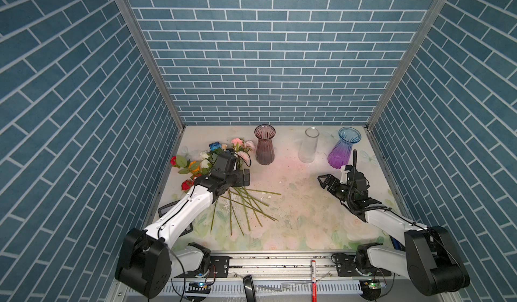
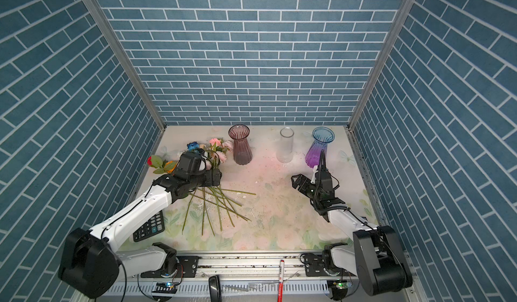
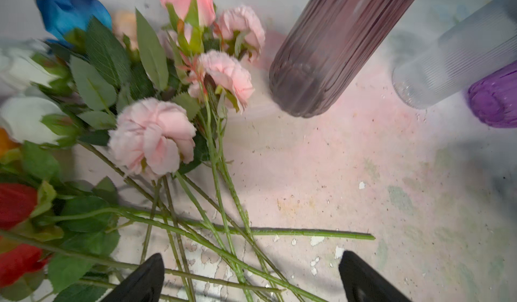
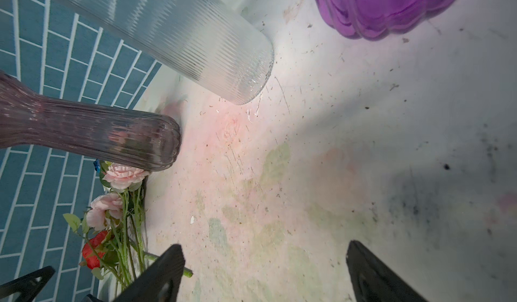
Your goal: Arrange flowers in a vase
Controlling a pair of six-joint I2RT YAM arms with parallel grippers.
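A pile of flowers with long stems lies at the table's left: pink roses (image 3: pixel 150 135), a blue rose (image 3: pixel 70 11), white and red blooms. My left gripper hangs open over the pile, nothing held. Along the back stand a smoky mauve vase (image 1: pixel 265 144), a clear cylinder vase (image 1: pixel 308 145) and a blue-purple vase (image 1: pixel 341 149). My right gripper is open and empty, in front of the clear and blue-purple vases.
A calculator (image 2: pixel 148 229) lies at the front left. The middle and front right of the table (image 1: pixel 301 216) are clear. Tiled walls close the back and both sides.
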